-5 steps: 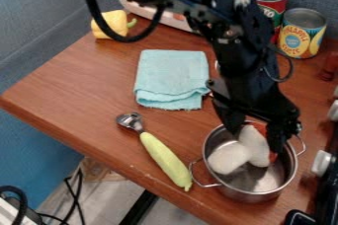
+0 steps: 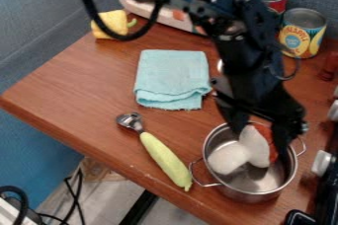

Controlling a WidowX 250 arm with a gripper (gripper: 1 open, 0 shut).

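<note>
The black gripper (image 2: 262, 122) reaches down over a steel pot (image 2: 259, 187) at the front right of the table, its fingers at the pot's upper rim. Inside the pot lie two white rounded objects (image 2: 230, 156) and an orange-red piece (image 2: 260, 135) behind them, partly hidden by the gripper. Whether the fingers hold anything or how far apart they stand is hard to tell.
A metal scoop (image 2: 129, 120) with a thick pale yellow handle lies left of the pot. A folded teal cloth (image 2: 171, 79) is mid-table. Cans (image 2: 302, 34) and a yellow pepper (image 2: 110, 26) stand at the back. The table's left part is clear.
The gripper now sits slightly further right over the pot. The pot's contents look much the same.
</note>
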